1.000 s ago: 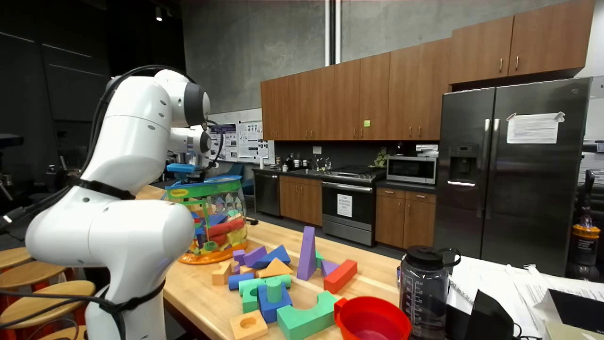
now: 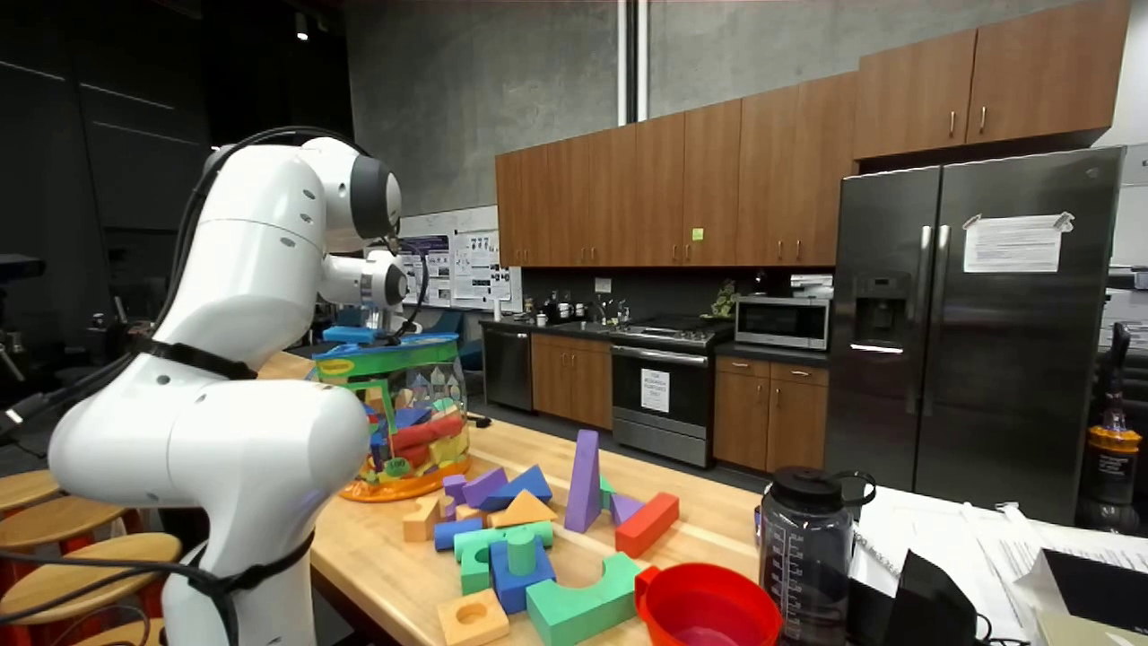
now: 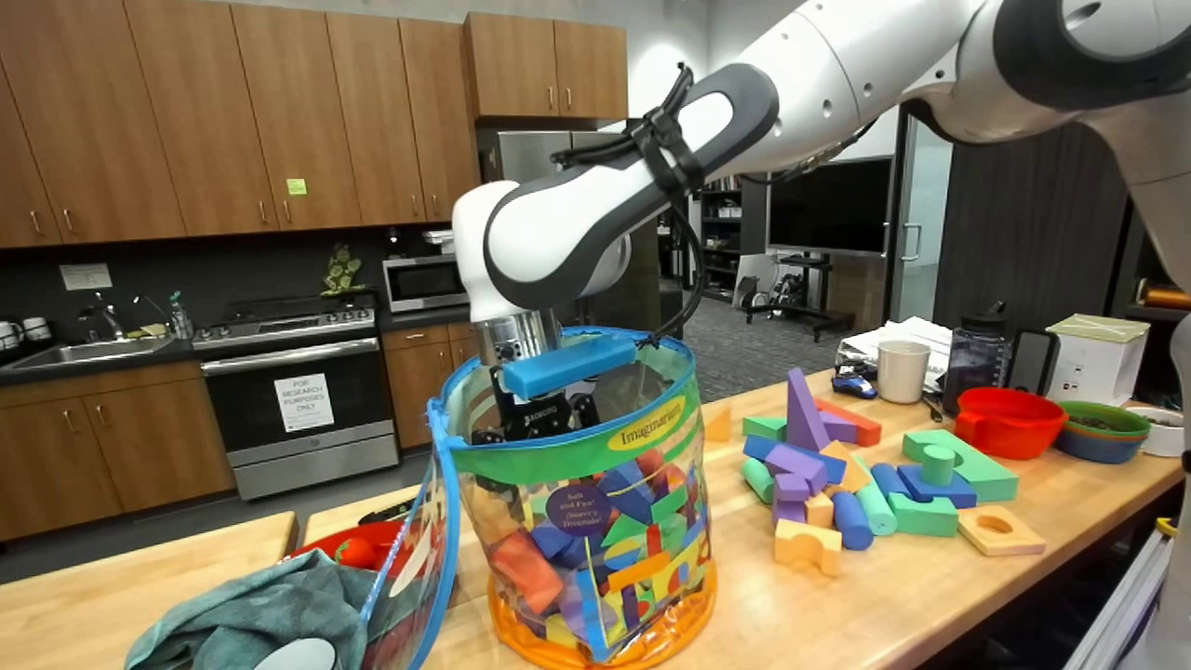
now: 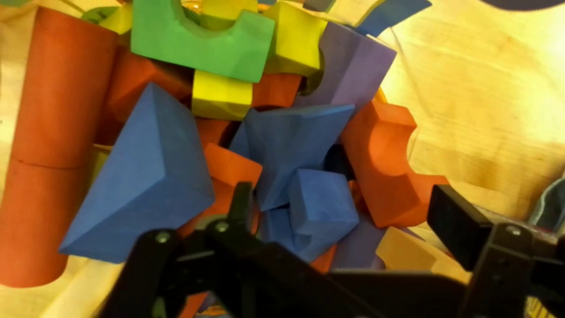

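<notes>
My gripper (image 3: 541, 424) reaches down through the mouth of a clear zip-up bag (image 3: 553, 463) full of foam blocks. In the wrist view its black fingers (image 4: 458, 225) are spread wide, and nothing is gripped between them. Below and between the fingertips lie a blue block (image 4: 323, 206) and a larger blue piece (image 4: 291, 143). To the left are a big blue wedge (image 4: 159, 180) and a long red cylinder (image 4: 55, 143). A red notched block (image 4: 386, 159) rests on the right, and a green arch (image 4: 201, 45) tops the pile at the far side.
Loose blocks, including a tall purple wedge (image 3: 803, 413), cover the table beside the bag. Farther along stand a red bowl (image 3: 1010, 422) and a dark bottle (image 3: 978, 357). A teal cloth (image 3: 268, 614) lies near the bag's open flap.
The arm's wrist and the blue piece on it have come down and slightly right, lower into the bag's mouth. The loose blocks have not moved.
</notes>
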